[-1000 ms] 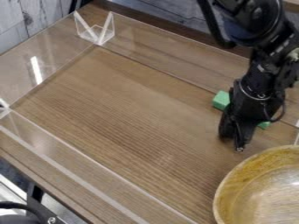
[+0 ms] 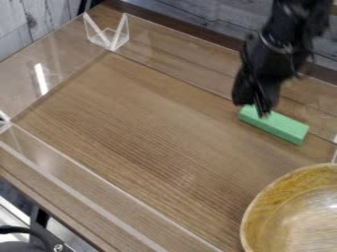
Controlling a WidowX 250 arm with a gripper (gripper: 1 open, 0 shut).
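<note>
My dark gripper (image 2: 245, 94) hangs at the upper right of the camera view, above and behind a green block (image 2: 273, 123) lying on the wooden table. Its fingertips are blurred; it looks shut, with nothing visible between its fingers. The green block lies alone on the wood.
A wooden bowl (image 2: 290, 212) fills the lower right corner. Clear plastic brackets (image 2: 108, 31) are at the upper left. The middle and left of the table (image 2: 125, 128) are bare.
My gripper has risen and moved back from low over the table near the bowl, uncovering the green block, which it largely hid before.
</note>
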